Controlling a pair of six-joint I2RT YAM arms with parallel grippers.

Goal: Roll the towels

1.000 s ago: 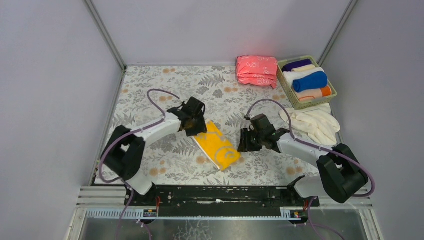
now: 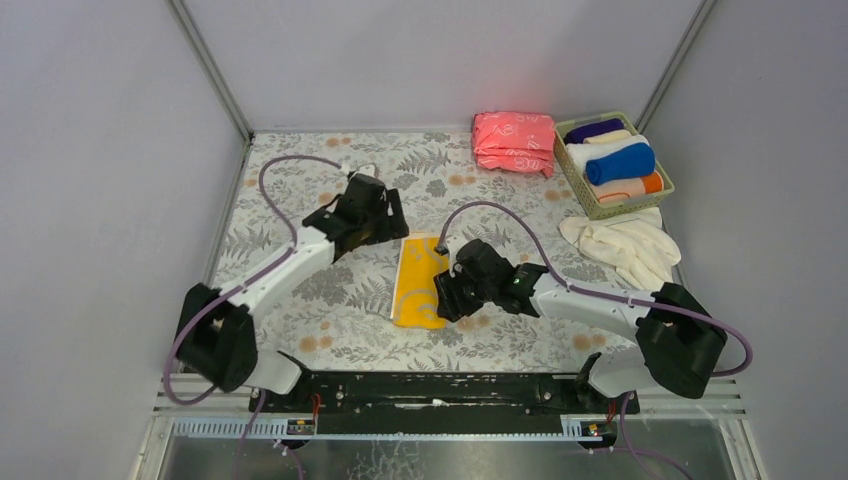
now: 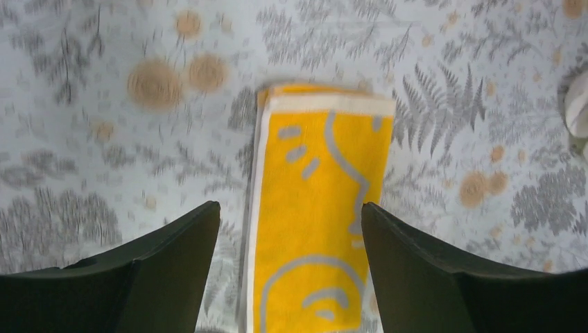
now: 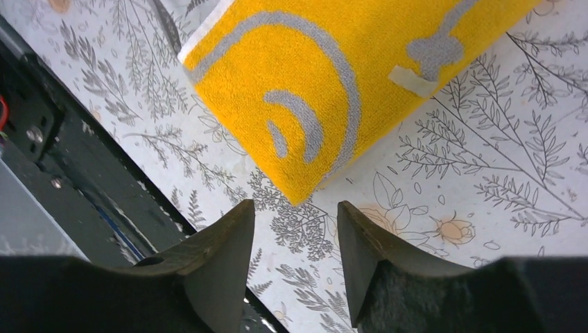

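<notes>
A yellow towel (image 2: 418,282) with grey patterns and a white edge lies folded into an upright strip near the table's centre. My left gripper (image 2: 391,232) hangs above and left of its far end; in the left wrist view its open fingers (image 3: 173,257) frame the towel, holding nothing. My right gripper (image 2: 450,305) is low at the near right end of the towel. In the right wrist view, its fingers (image 4: 374,263) are parted, with bare table between them, just beside the towel's corner (image 4: 295,187).
A folded coral towel stack (image 2: 512,135) and a basket (image 2: 625,208) of rolled towels sit at the back right. A crumpled cream towel (image 2: 625,245) lies at the right edge. The table's left half is clear.
The towel has turned from slanted to straight. My left gripper has pulled back leftward from over it; my right gripper has moved left to the towel's near corner.
</notes>
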